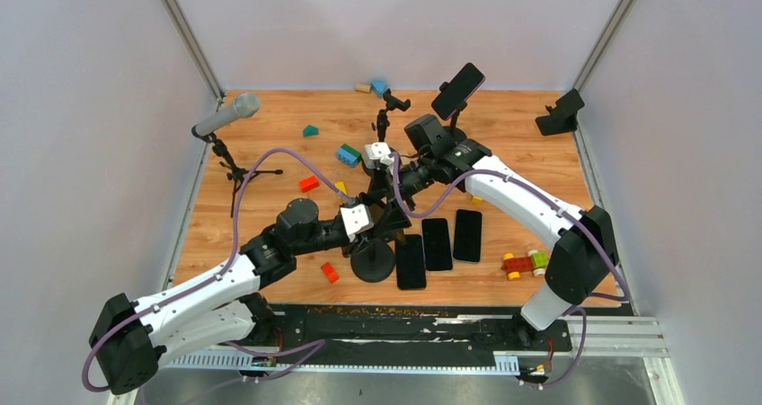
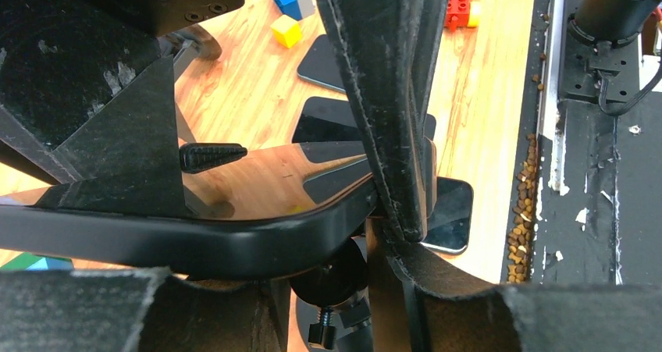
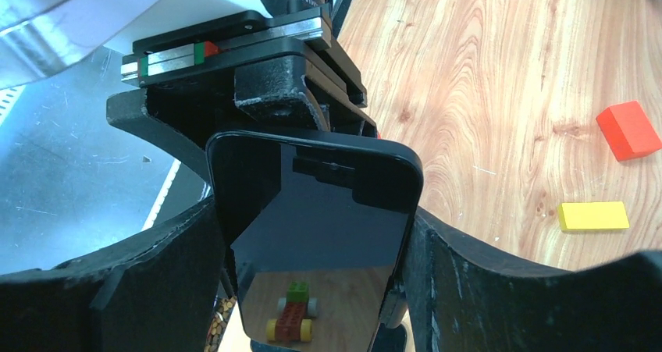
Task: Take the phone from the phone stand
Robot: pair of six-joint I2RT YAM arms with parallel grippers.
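Both grippers meet above the front phone stand (image 1: 372,263) in the top view, largely hiding the held phone. In the left wrist view my left gripper is shut on the stand, just below the phone (image 2: 187,243), whose glossy screen reflects the table. The right gripper's dark body and fingers lie across the phone there. In the right wrist view my right gripper is shut on that phone (image 3: 316,227), one finger on each side. Whether the phone is still seated in the holder is hidden.
Three phones lie at front centre, including one (image 1: 467,236) at their right. A stand with a tilted phone (image 1: 458,89), an empty black stand (image 1: 562,118) and a microphone (image 1: 235,110) stand around the back and sides. Bricks and a toy car (image 1: 519,264) are scattered about.
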